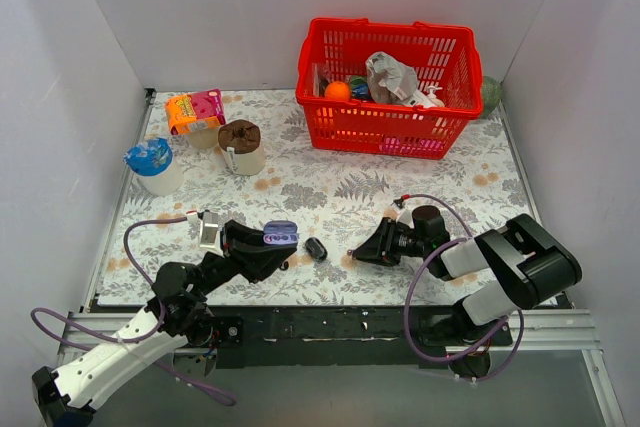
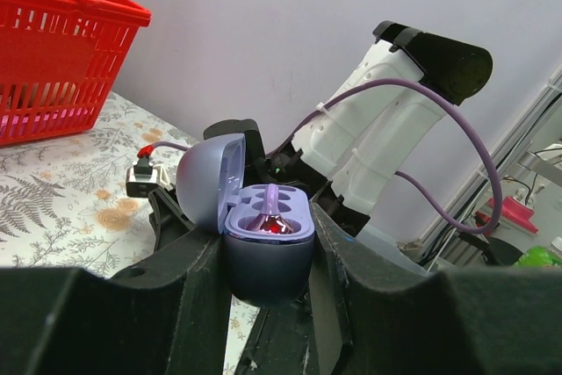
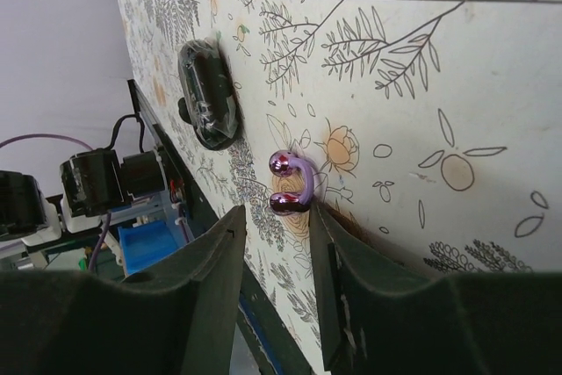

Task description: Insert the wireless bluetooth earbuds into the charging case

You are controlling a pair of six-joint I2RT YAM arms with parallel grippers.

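My left gripper is shut on the purple charging case (image 2: 263, 256), held above the table with its lid (image 2: 209, 180) raised. A purple earbud (image 2: 271, 202) with a shiny red part stands in the case; how deep it sits I cannot tell. The other earbud (image 3: 304, 178), purple with shiny red ends, lies on the patterned tabletop in the right wrist view. Low over the table, my right gripper is part open, its fingertips close to that earbud on either side of its near end. Neither finger is clearly pressing on it.
A dark wrapped object (image 1: 315, 248) lies on the tabletop between the two grippers. Behind stands a red basket (image 1: 390, 127) with assorted items. Jars (image 1: 242, 152) and an orange-pink packet (image 1: 195, 112) stand back left. The middle of the table is free.
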